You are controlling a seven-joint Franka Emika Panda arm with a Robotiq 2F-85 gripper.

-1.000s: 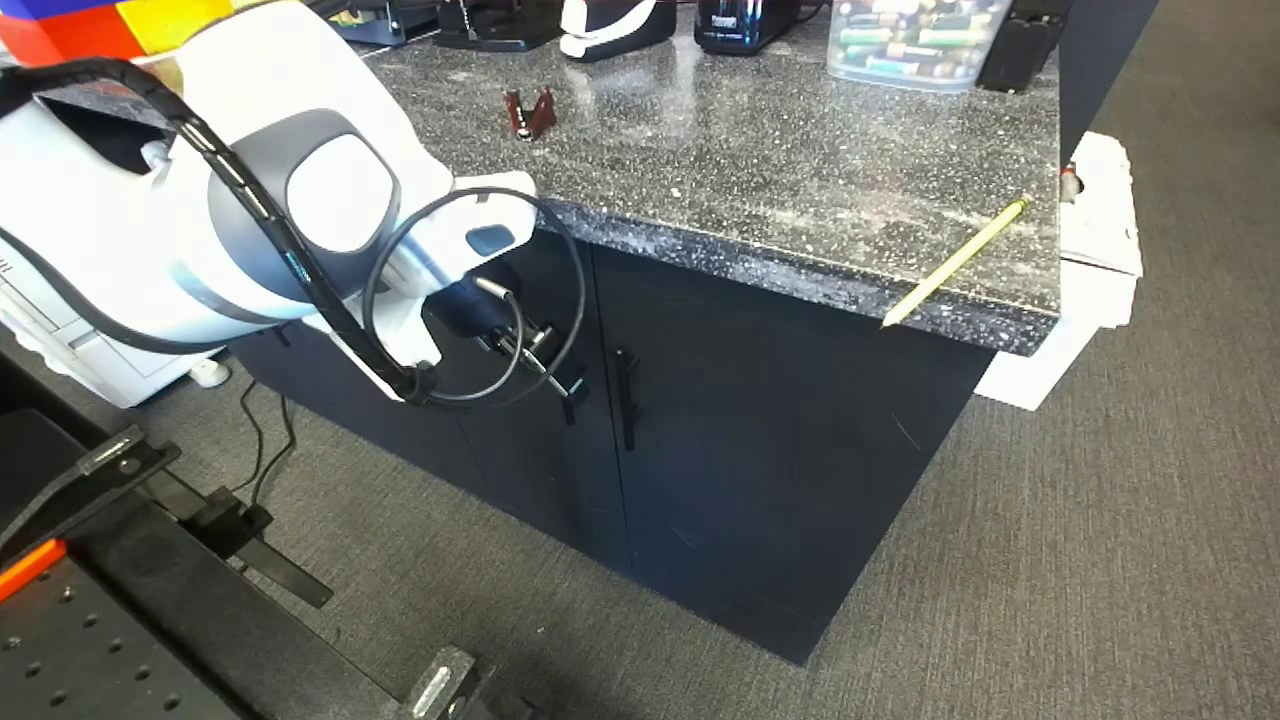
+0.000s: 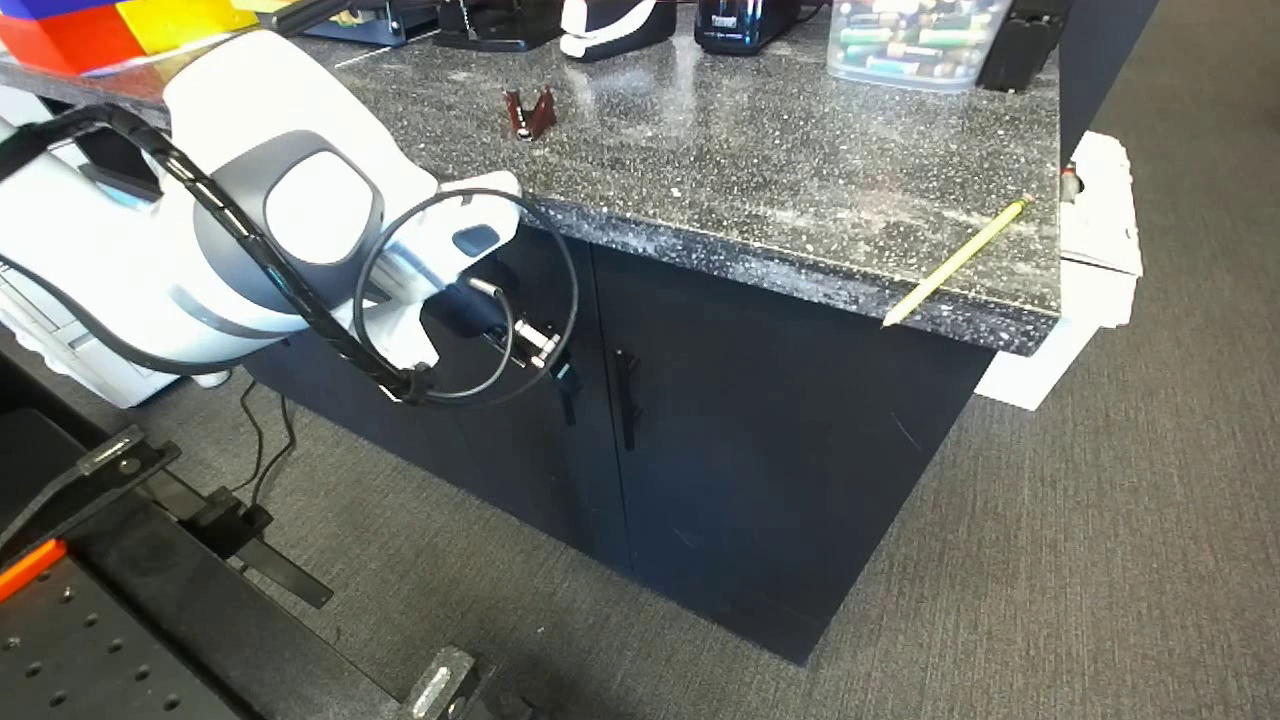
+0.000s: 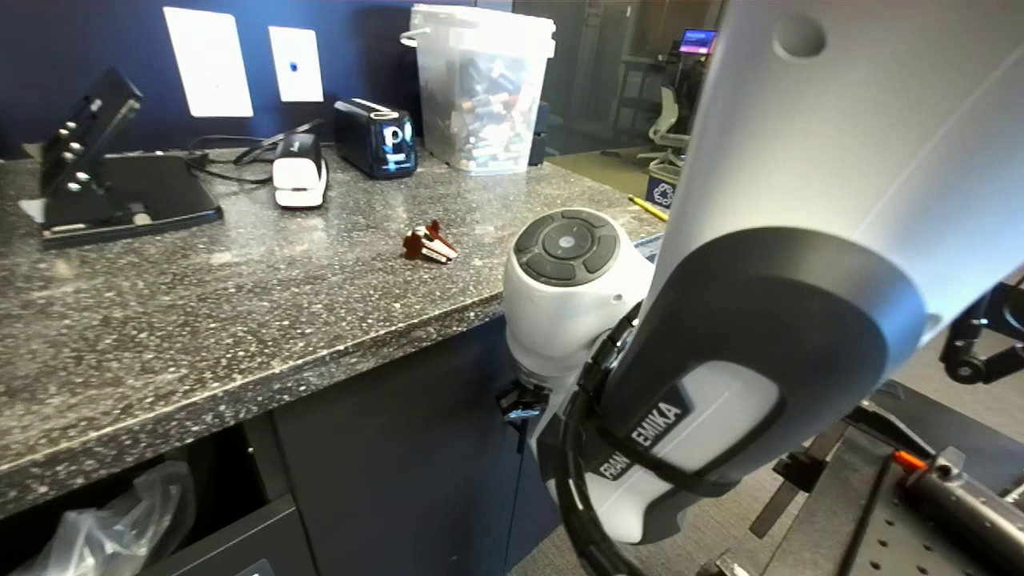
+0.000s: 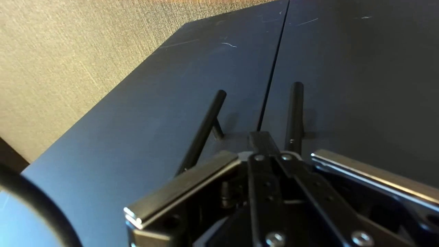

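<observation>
My gripper is shut with nothing visible between its fingers. It hangs below the counter's front edge, facing two dark cabinet doors. In the wrist view its tip lies between two black bar handles: one handle [image 4: 203, 129] on the left door, the other handle [image 4: 295, 113] on the right door. Contact with either cannot be made out. Exterior view 1 shows the gripper [image 2: 561, 374] close to the left door's handle [image 2: 569, 406], which it partly covers; the other handle [image 2: 626, 402] is in clear sight. Both doors [image 2: 744, 444] look closed.
Above is the speckled counter [image 2: 720, 168], with a dark red staple remover [image 2: 529, 114], a yellow pencil [image 2: 956, 262] overhanging the front edge and a clear bin [image 3: 485, 96] of batteries. A cable loop [image 2: 576, 282] surrounds the wrist. Floor before the right door is free.
In exterior view 1 my arm and gripper have shifted slightly left, and the gripper's tip sits a little higher. The doors and counter objects look the same.
</observation>
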